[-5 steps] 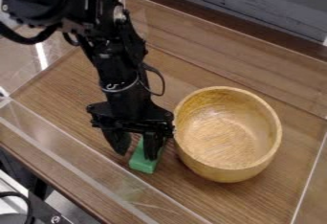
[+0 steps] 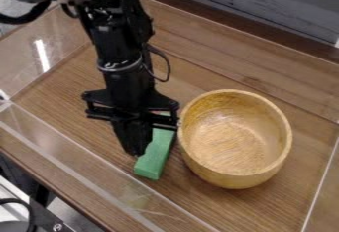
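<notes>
A green block [image 2: 153, 163] lies on the wooden table just left of a tan bowl [image 2: 237, 137]. My black gripper [image 2: 134, 145] hangs over the table just to the upper left of the block, near its end. It looks shut, with nothing seen between its fingertips, though the dark fingers are hard to make out.
The bowl takes up the right middle of the table. Bare wood lies behind it and to the left of the arm. A grey panelled wall [image 2: 265, 13] runs along the back, and dark cables hang at the lower left.
My gripper has lifted up and back from over the green block, which now shows more fully. The bowl has stayed in place.
</notes>
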